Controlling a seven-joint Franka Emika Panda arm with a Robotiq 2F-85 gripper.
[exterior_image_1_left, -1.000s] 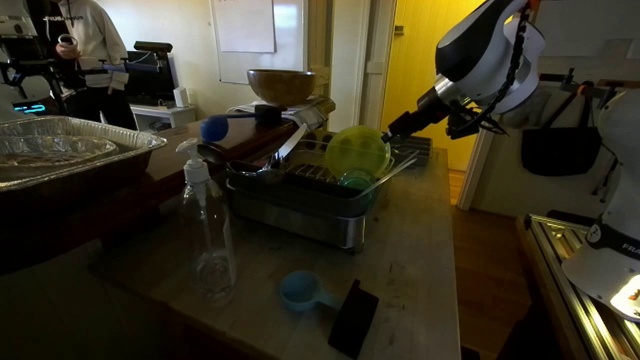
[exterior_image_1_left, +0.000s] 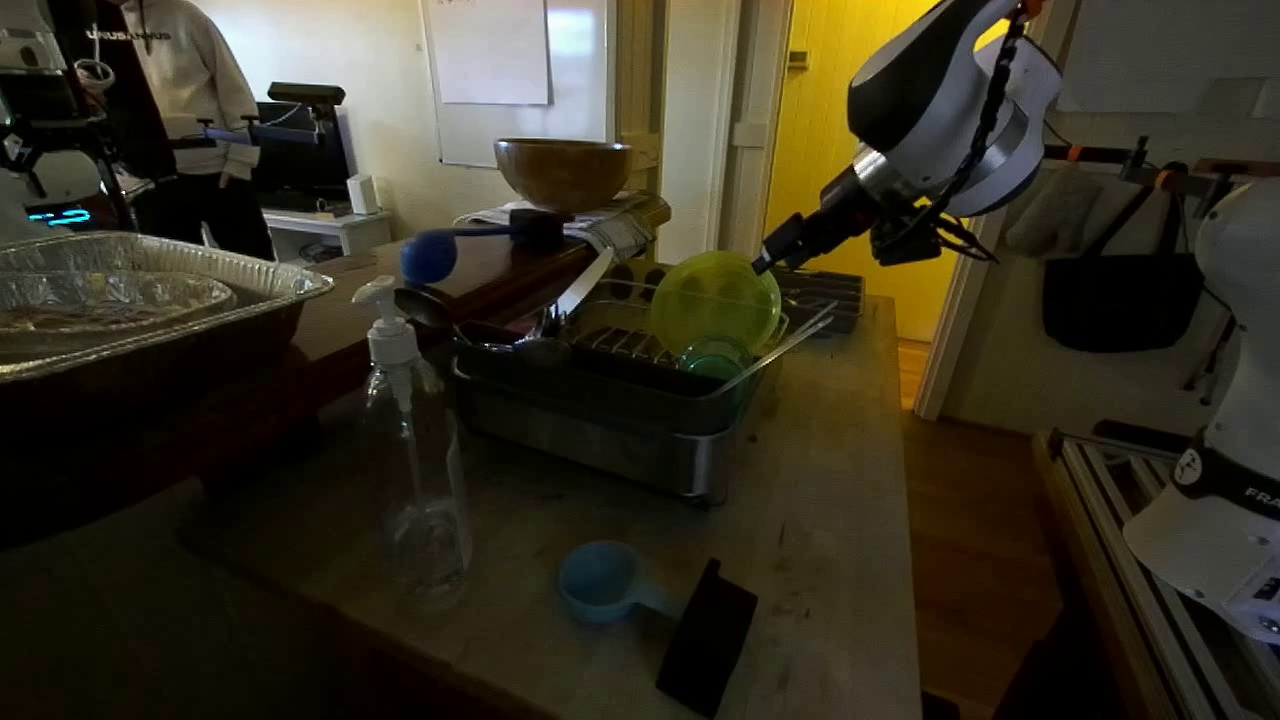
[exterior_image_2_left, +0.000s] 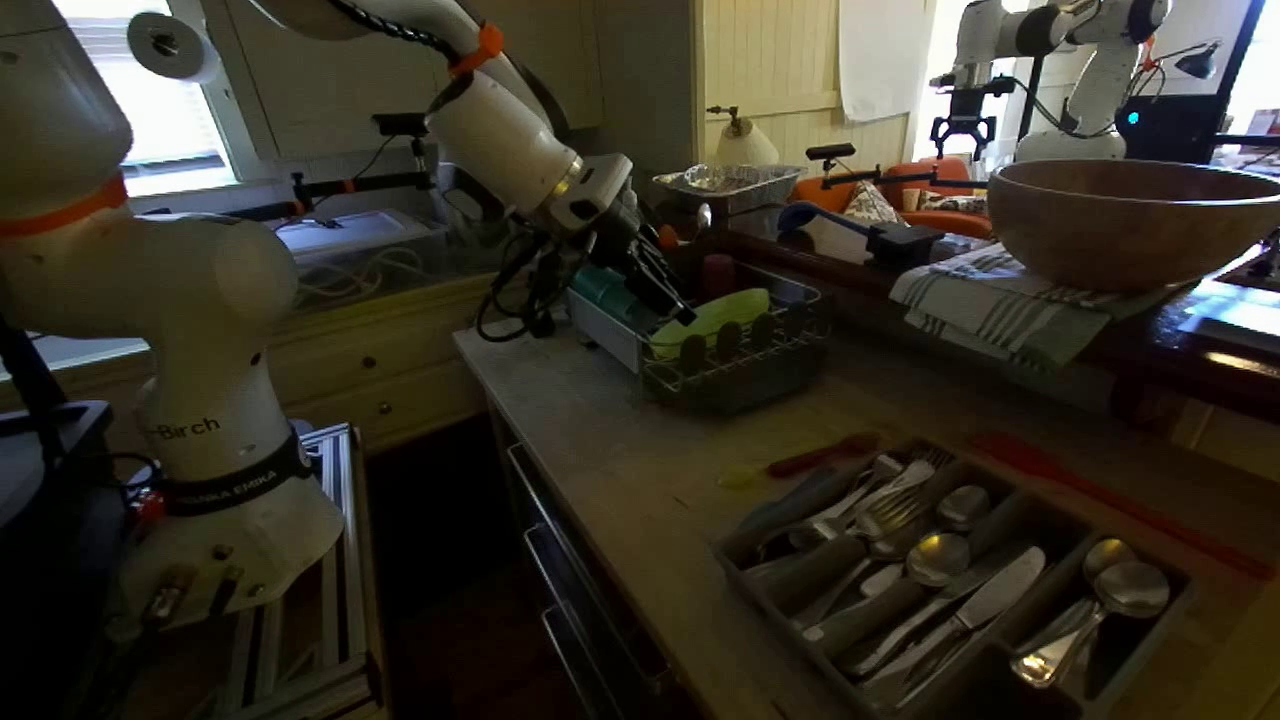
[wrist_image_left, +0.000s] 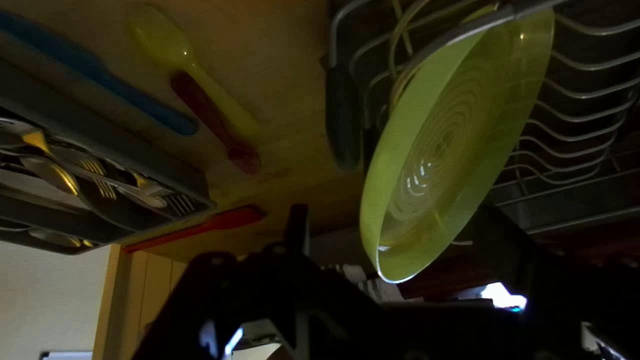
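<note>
A yellow-green plate (exterior_image_1_left: 710, 306) stands on edge, tilted, in the dish rack (exterior_image_2_left: 732, 372). My gripper (exterior_image_1_left: 764, 262) is at the plate's upper right rim in the first exterior view, pointing down and left. The wrist view has the plate (wrist_image_left: 444, 144) reaching into the space between two dark, separated fingers (wrist_image_left: 297, 228), so the gripper looks open around its near edge. Contact with the plate cannot be made out; the fingers are very dark. In the second exterior view the fingertips (exterior_image_2_left: 684, 314) are right by the plate (exterior_image_2_left: 714, 322).
A green cup (exterior_image_1_left: 716, 358) and utensils share the rack. Nearby is a cutlery tray (exterior_image_2_left: 948, 588), with red and yellow utensils (exterior_image_2_left: 828, 456) lying on the counter. A soap bottle (exterior_image_1_left: 414, 480) and blue scoop (exterior_image_1_left: 603, 582) occupy the counter's other end. A wooden bowl (exterior_image_2_left: 1128, 222) sits higher up.
In the first exterior view my arm has shifted left and its fingertips slightly upward, now overlapping the plate's rim. The plate and rack look unmoved.
</note>
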